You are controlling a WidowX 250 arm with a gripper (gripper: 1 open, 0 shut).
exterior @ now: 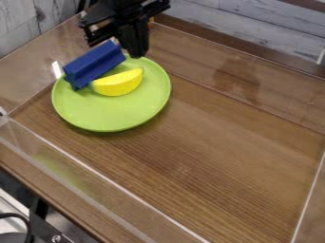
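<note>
A green plate (127, 114) sits at the upper left of the wooden table. On it a blue block (93, 64) leans tilted at the back left, beside a yellow curved wedge (118, 84). My black gripper (121, 46) is above the back of the plate, just over the blue block. Its fingers look close together, with nothing visible held between them.
The bare table (216, 161) is clear to the right and front. A pale wall (267, 28) runs along the back, and a dark cable lies at the lower left. A small yellow item behind the arm is mostly hidden.
</note>
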